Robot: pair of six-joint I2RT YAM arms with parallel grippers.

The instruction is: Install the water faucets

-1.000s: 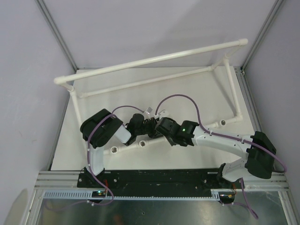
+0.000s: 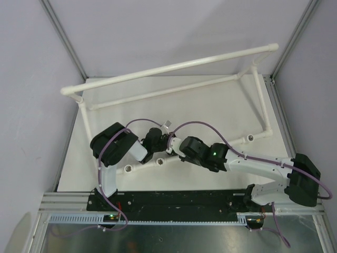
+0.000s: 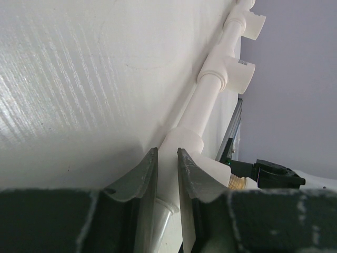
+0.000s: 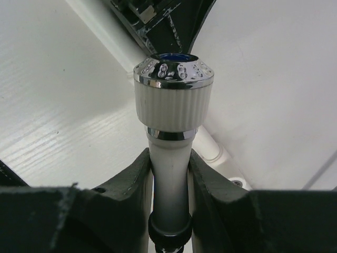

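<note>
A white pipe tee (image 3: 181,142) on the front pipe sits between the fingers of my left gripper, which is shut on it. At the tee's side mouth a faucet's brass thread (image 3: 237,182) shows, with part of the thread bare; how deep it sits cannot be told. My right gripper is shut on the white faucet (image 4: 171,108), whose chrome-ringed end faces the camera. From above, both grippers meet near the front pipe's middle, and the arms largely hide the tee and faucet there.
Along the front pipe, other tees (image 2: 160,162) have bare mouths, including one further left (image 2: 128,168) and one at right (image 2: 249,137). The raised top pipe (image 2: 174,67) spans the back. White board between the pipes is clear.
My right wrist has turned and shifted slightly right and toward the front, its purple cable now lower. The left arm stays in place at the tee.
</note>
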